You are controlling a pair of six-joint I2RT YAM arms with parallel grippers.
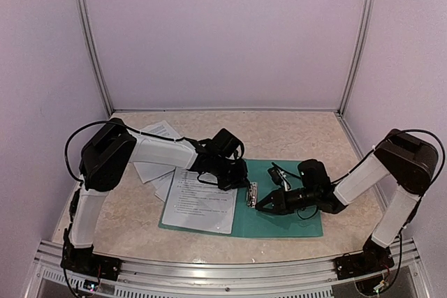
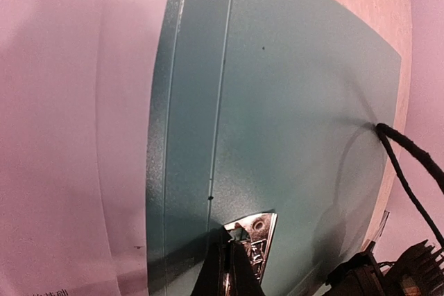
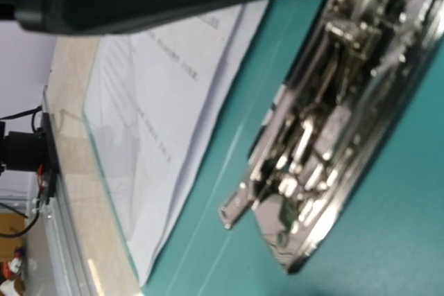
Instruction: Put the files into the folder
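The open teal folder lies on the table, a printed sheet on its left half and a metal clip mechanism at its middle. My left gripper is shut at the upper end of the clip, its tips pressed on the metal; whether anything is between them is hidden. My right gripper sits low beside the clip on the right half; in the right wrist view one dark finger crosses the top beside the metal. Its gap is hard to see.
More loose sheets lie at the back left, partly under the left arm. The table is clear behind the folder and along its front.
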